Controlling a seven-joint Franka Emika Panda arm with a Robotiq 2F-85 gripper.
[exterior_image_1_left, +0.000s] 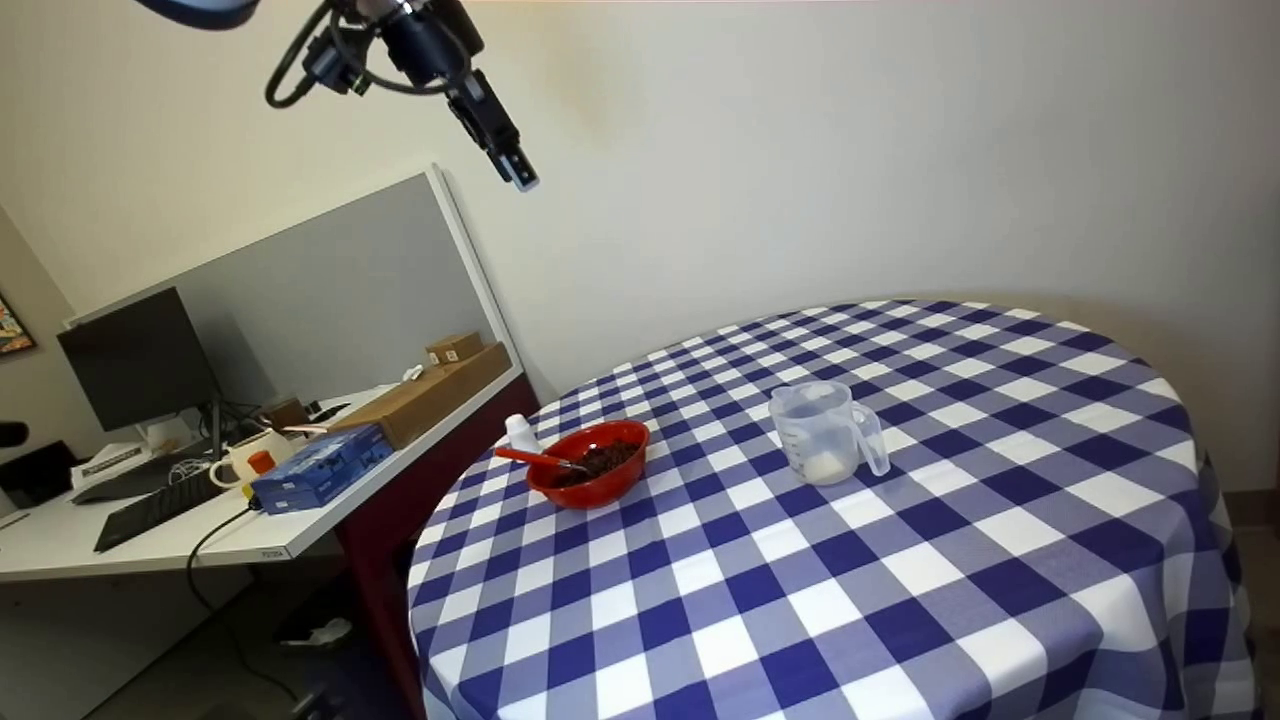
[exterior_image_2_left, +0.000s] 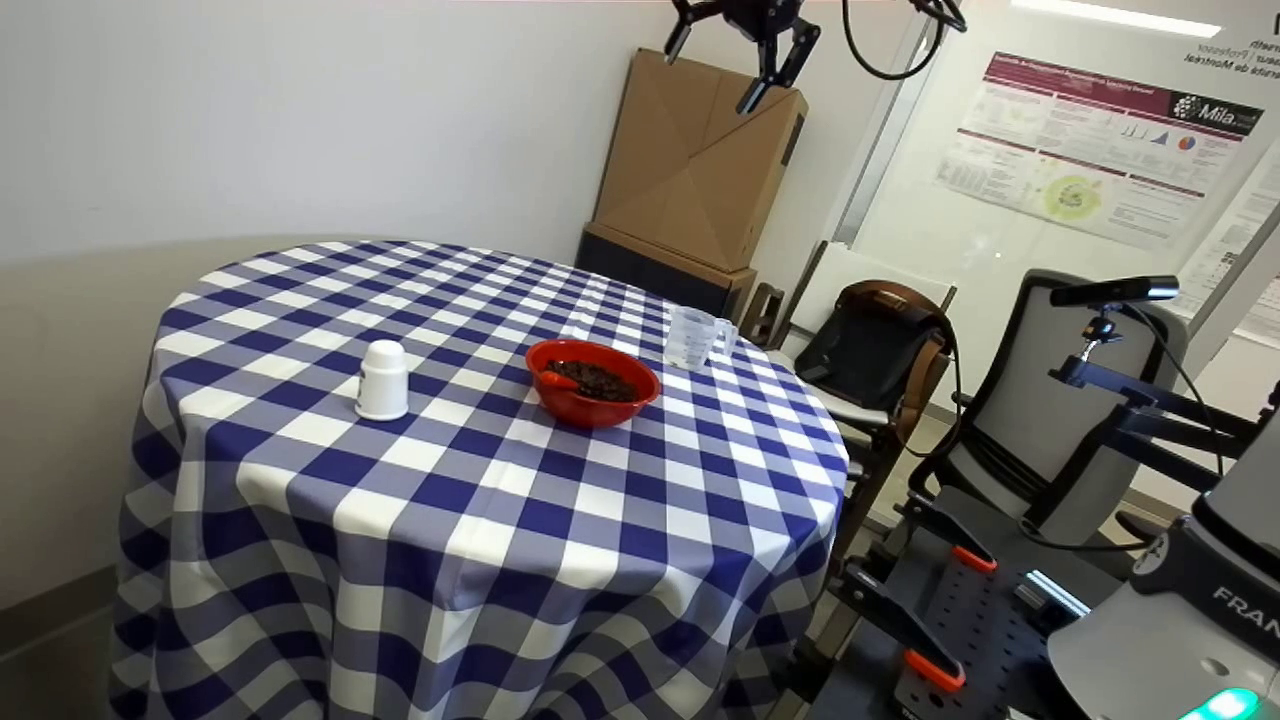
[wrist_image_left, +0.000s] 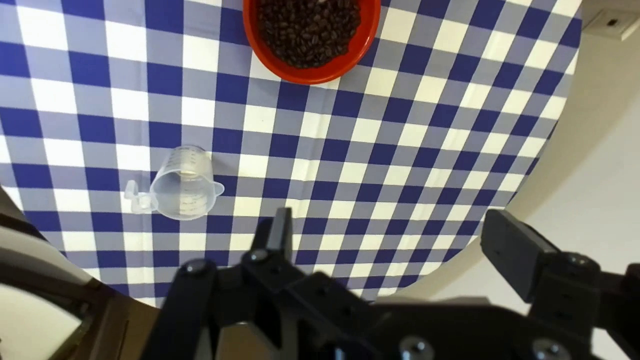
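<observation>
My gripper (exterior_image_2_left: 711, 78) hangs high above the table, its fingers wide apart with nothing between them, as the wrist view (wrist_image_left: 390, 237) also shows. On the checked cloth below stands a clear measuring cup (exterior_image_1_left: 818, 434) with a handle; seen from above, the cup (wrist_image_left: 184, 186) lies left of my fingers and looks empty. A red bowl (exterior_image_2_left: 585, 410) of dark coffee beans (wrist_image_left: 306, 30) sits apart from the cup. A red-handled utensil (exterior_image_1_left: 531, 457) rests in that bowl. Near it stands a white bottle (exterior_image_2_left: 383, 382), upright and out of the wrist view.
The round table wears a blue-and-white checked cloth (exterior_image_1_left: 732, 642) with wide clear areas around the objects. A wall lies close behind it. To one side is a desk with a monitor (exterior_image_1_left: 142, 358) and a blue box (exterior_image_1_left: 321, 469); chairs (exterior_image_2_left: 1020, 408) stand on the other side.
</observation>
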